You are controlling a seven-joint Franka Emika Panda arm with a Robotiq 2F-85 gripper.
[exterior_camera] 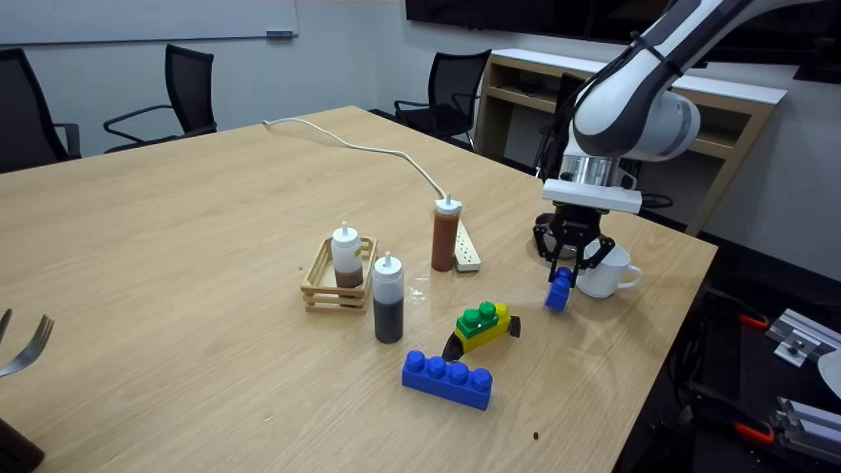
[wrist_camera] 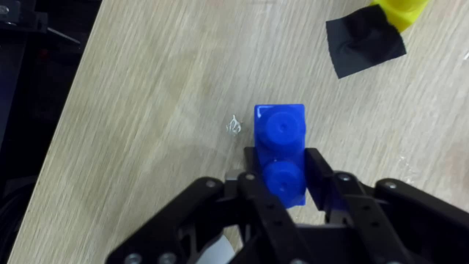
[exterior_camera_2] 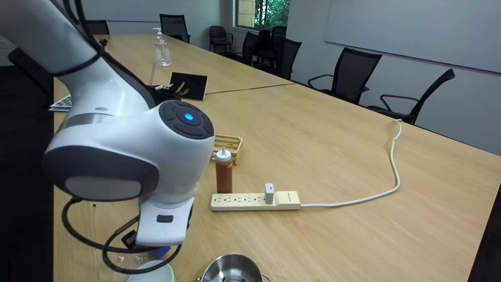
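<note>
Between my gripper's [wrist_camera: 282, 171] fingers is a small blue brick [wrist_camera: 281, 147] with two studs showing; both fingers press its long sides and the fingers are shut on it. In exterior view 1 the gripper [exterior_camera: 562, 276] points down at the table's right part, holding the blue brick [exterior_camera: 558, 293] low over the wood, close to the white mug [exterior_camera: 605, 274]. Exterior view 2 shows only a sliver of the brick [exterior_camera_2: 159, 252] below the arm. A yellow brick with a green one [exterior_camera: 482, 323] on top is taped to the table, and a longer blue brick [exterior_camera: 447, 380] lies nearer the camera.
Left of the gripper stand a brown-red bottle [exterior_camera: 445, 236] beside a power strip [exterior_camera: 466, 251], a dark sauce bottle [exterior_camera: 387, 303] and a wooden crate [exterior_camera: 319, 292] holding another bottle. A metal pot [exterior_camera_2: 232, 270] sits behind. Table's right edge is near.
</note>
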